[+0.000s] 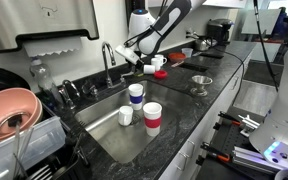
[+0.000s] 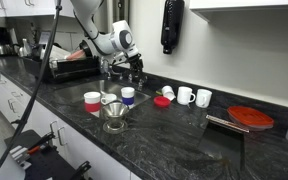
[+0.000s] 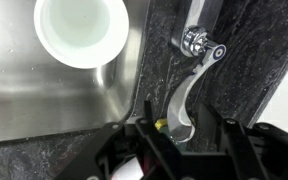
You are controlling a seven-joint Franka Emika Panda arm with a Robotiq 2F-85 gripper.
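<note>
In the wrist view my gripper is partly open, its dark fingers on either side of the lower end of a silver lever [image 3: 180,100]. Whether they touch the lever is unclear. The lever joins a chrome fitting [image 3: 194,40] beside the sink [image 3: 44,112]. A pale round cup [image 3: 82,30] appears over the sink from above. Exterior view 1 has the gripper [image 1: 134,66] low behind the sink, right of the tall faucet [image 1: 106,56]. In exterior view 2 the gripper [image 2: 135,76] is small and dark against the wall.
A purple-banded cup [image 1: 136,92], a white cup [image 1: 125,116] and a red-banded cup [image 1: 153,118] stand around the sink. A red bowl [image 2: 162,101] and white mugs [image 2: 185,96] are farther along. Bare dark counter [image 2: 164,135] lies in front of them.
</note>
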